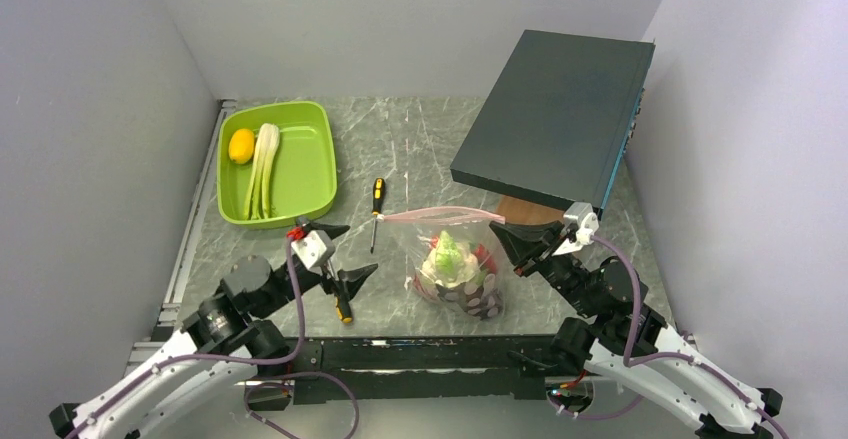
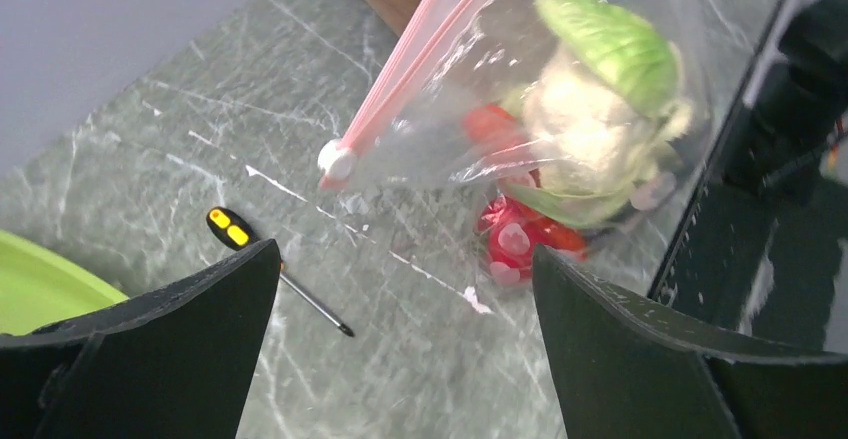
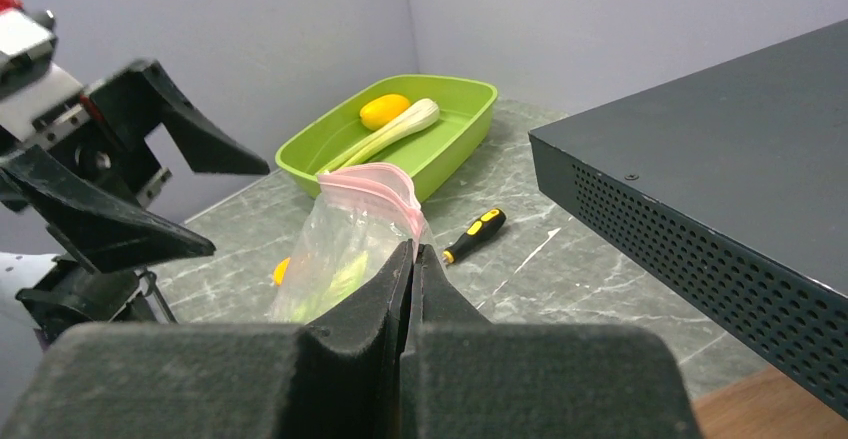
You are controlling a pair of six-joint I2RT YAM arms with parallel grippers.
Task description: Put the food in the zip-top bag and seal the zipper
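The clear zip top bag [image 1: 415,247] hangs by its pink zipper edge [image 1: 440,215], with cauliflower, leafy green and red and dark pieces inside. My right gripper [image 1: 497,227] is shut on the bag's right top corner; in the right wrist view the fingers [image 3: 375,304] pinch the pink strip. To the left of the bag, my left gripper [image 1: 362,249] stands open, apart from it. The left wrist view shows the bag's free zipper end [image 2: 338,162] beyond the spread fingers [image 2: 170,329]. A lemon [image 1: 242,146] and a celery stalk [image 1: 262,169] lie in the green tray.
The green tray [image 1: 318,164] sits at the back left. A screwdriver [image 1: 378,196] lies between tray and bag, another [image 1: 343,307] near the front edge. A large dark box [image 1: 560,109] fills the back right.
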